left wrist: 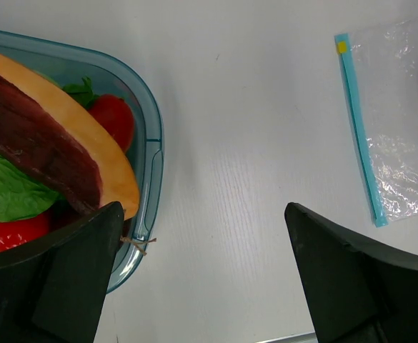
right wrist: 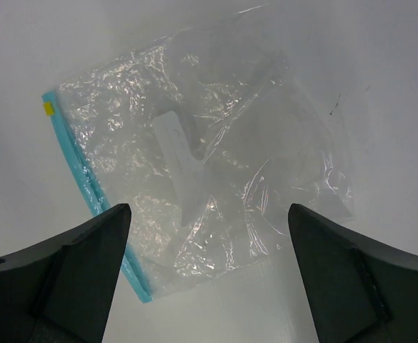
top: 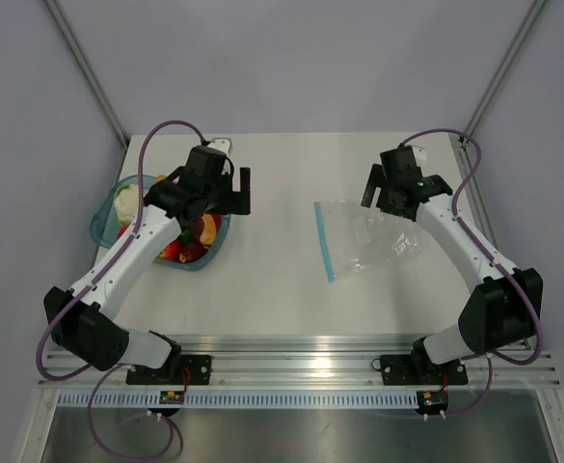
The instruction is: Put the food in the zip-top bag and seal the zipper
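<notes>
A clear zip top bag [top: 366, 249] lies flat on the right half of the table, its blue zipper strip [top: 323, 243] facing left. At one end of that strip sits a yellow slider [right wrist: 48, 108]. Food fills a teal basket [left wrist: 150, 150] on the left: a bread piece with a dark red filling [left wrist: 80, 139], a lettuce-like leaf [left wrist: 12, 187] and red tomatoes [left wrist: 112, 120]. Over the basket's right side my left gripper is open and empty. My right gripper hangs open above the bag, nothing between its fingers.
Between the basket and the bag the white table [top: 272, 260] is bare. A metal rail [top: 291, 347] runs along the front edge. A bit of brown twig or string [left wrist: 138, 244] pokes over the basket's rim.
</notes>
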